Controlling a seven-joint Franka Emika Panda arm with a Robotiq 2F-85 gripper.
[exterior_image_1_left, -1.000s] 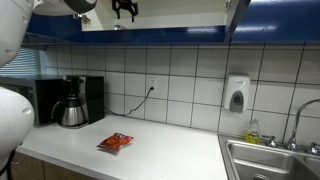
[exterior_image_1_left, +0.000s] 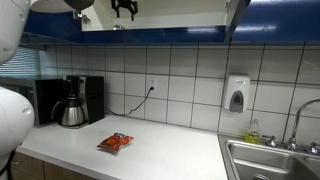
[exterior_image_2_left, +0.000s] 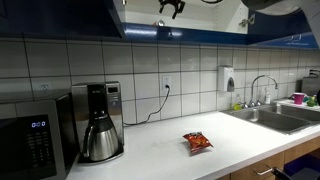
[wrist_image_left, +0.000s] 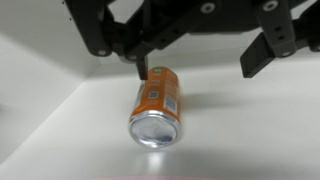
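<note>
An orange can (wrist_image_left: 158, 100) with a silver end shows in the wrist view, on a white surface. My gripper stands open, its dark fingers wide apart and nothing between them. The can appears low and left of centre, near the left finger and beyond the fingertips; whether they touch I cannot tell. From outside, the gripper (exterior_image_1_left: 125, 9) is up at the open white cupboard (exterior_image_1_left: 175, 14) above the counter. In the second exterior view the gripper (exterior_image_2_left: 172, 8) is likewise at the top edge. The can cannot be made out in either exterior view.
A blue cupboard edge (exterior_image_1_left: 180, 35) runs below the gripper. On the white counter (exterior_image_1_left: 165, 150) lies a red packet (exterior_image_1_left: 115, 143). A coffee maker (exterior_image_2_left: 100, 125) and microwave (exterior_image_2_left: 38, 138) stand left; a sink (exterior_image_1_left: 262, 160) is right. Most of the counter is bare.
</note>
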